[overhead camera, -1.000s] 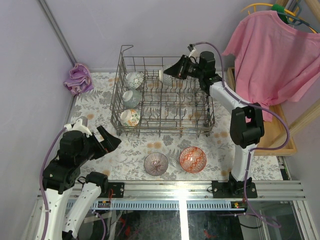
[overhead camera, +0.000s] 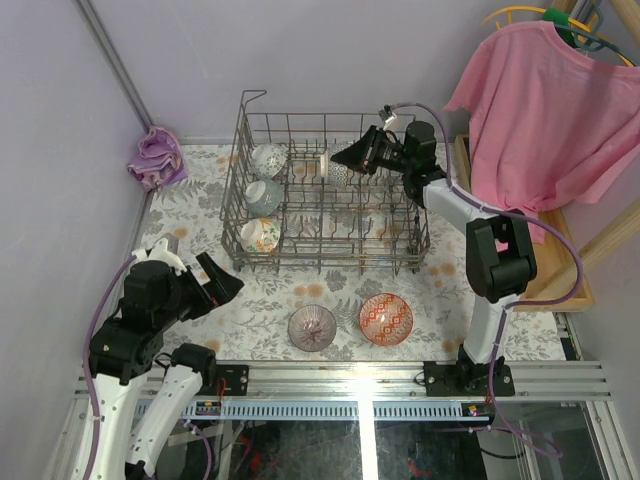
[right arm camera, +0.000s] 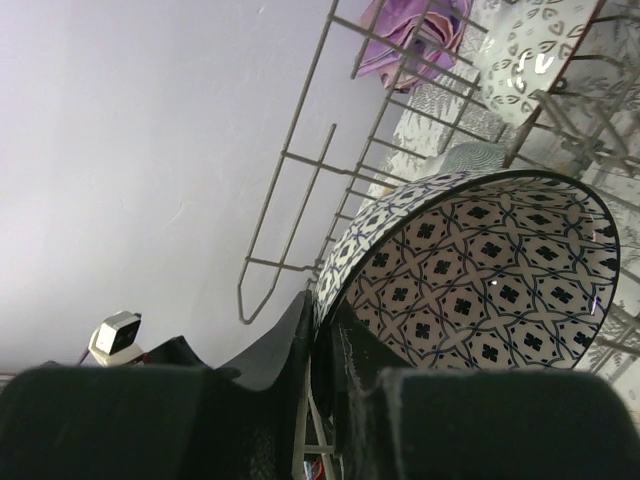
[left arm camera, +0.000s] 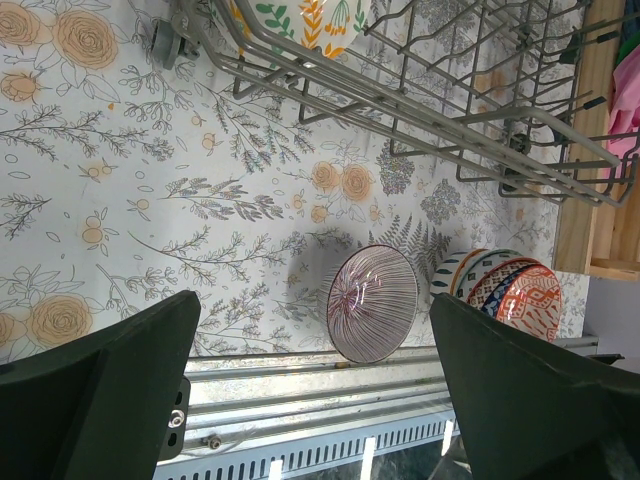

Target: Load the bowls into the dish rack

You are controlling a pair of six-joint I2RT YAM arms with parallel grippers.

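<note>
My right gripper (overhead camera: 345, 155) is shut on a patterned bowl (right arm camera: 480, 270), tipped on its side over the middle back of the dish rack (overhead camera: 360, 255). Several bowls, including a floral bowl (overhead camera: 260, 235), rest in the rack's left side. In front of the rack lie a pink-striped bowl (overhead camera: 311, 328) and a stack of red-patterned bowls (overhead camera: 385, 318). My left gripper (overhead camera: 215, 285) stands open at the front left, outside the rack, with nothing between its fingers.
A purple cloth (overhead camera: 158, 157) lies at the back left. A pink shirt (overhead camera: 540, 130) hangs over a wooden tray (overhead camera: 570, 290) on the right. The rack's centre and front right are free.
My right gripper and its bowl have moved slightly right and down in the top view. The left arm has barely shifted.
</note>
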